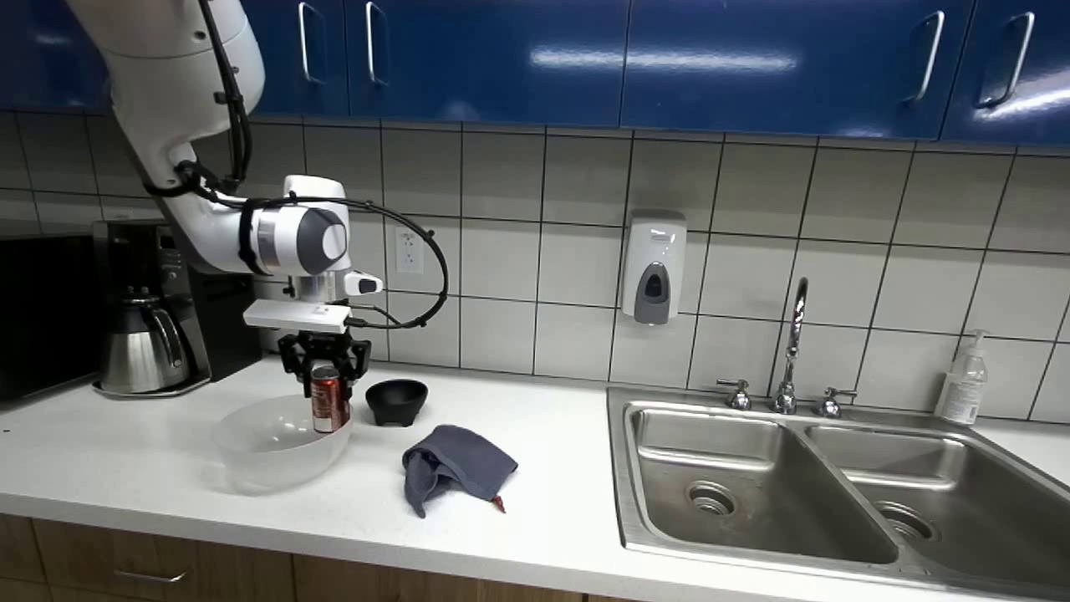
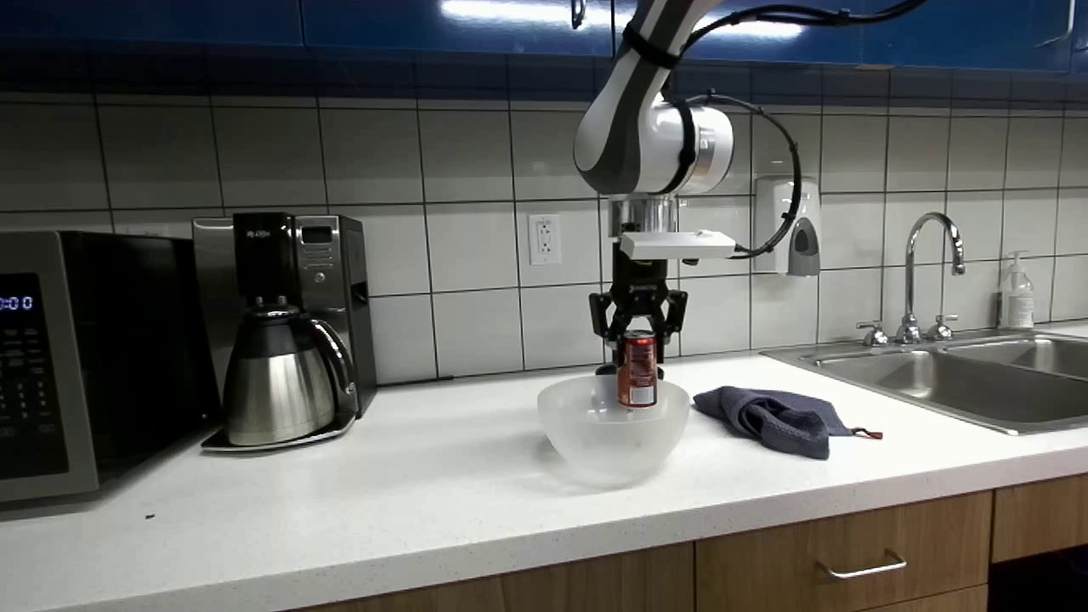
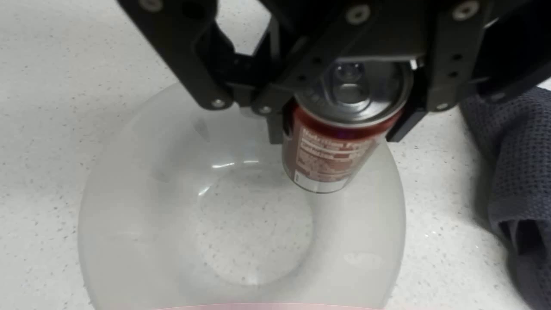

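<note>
A red soda can (image 1: pixel 328 402) with a silver top is held upright between the black fingers of my gripper, which is shut on its sides. In the wrist view the can's printed label faces the camera. Beneath and around it is a frosted, see-through bowl (image 2: pixel 602 449) on the counter. The can (image 2: pixel 637 372) stands over the bowl's right, rear side, its lower end near rim height; whether it touches the rim I cannot tell. Nothing else shows inside the bowl (image 3: pixel 129 243).
A small black bowl (image 1: pixel 396 398) and a crumpled grey-blue cloth (image 1: pixel 463 461) lie right of the bowl. Farther right is the double sink (image 1: pixel 722 502). A coffee maker (image 2: pixel 357 296) and a microwave (image 2: pixel 92 347) stand left. Counter in front of the coffee maker is clear.
</note>
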